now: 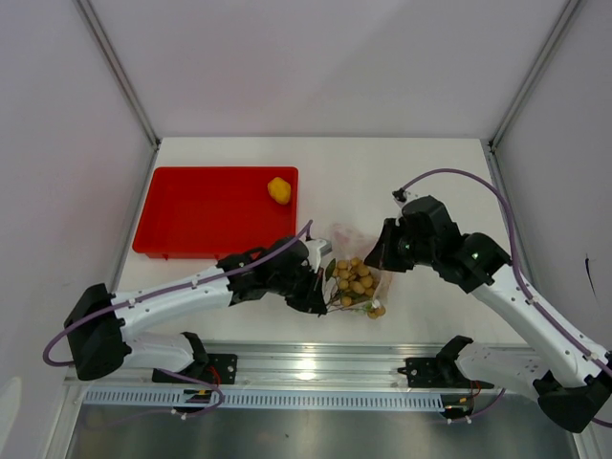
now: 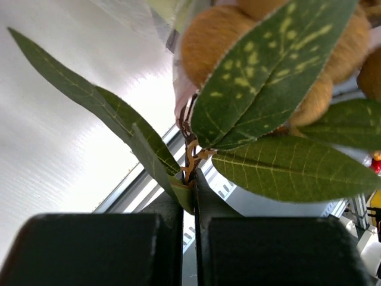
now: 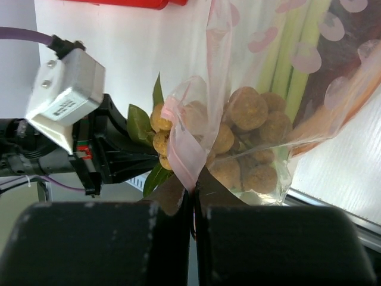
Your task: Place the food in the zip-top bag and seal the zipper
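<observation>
A bunch of round brown fruits with green leaves lies at the mouth of the clear zip bag. My left gripper is shut on the bunch's twig, leaves fanning out around its fingertips. In the right wrist view, several fruits sit inside the bag while others stick out toward the left gripper. On a pinkish edge of the bag my right gripper is shut. Also seen through the bag are green celery-like stripes and an orange, carrot-like shape.
The red tray stands at the back left, with a yellow item in its corner. Bare white table stretches behind the bag. A metal rail runs along the front edge.
</observation>
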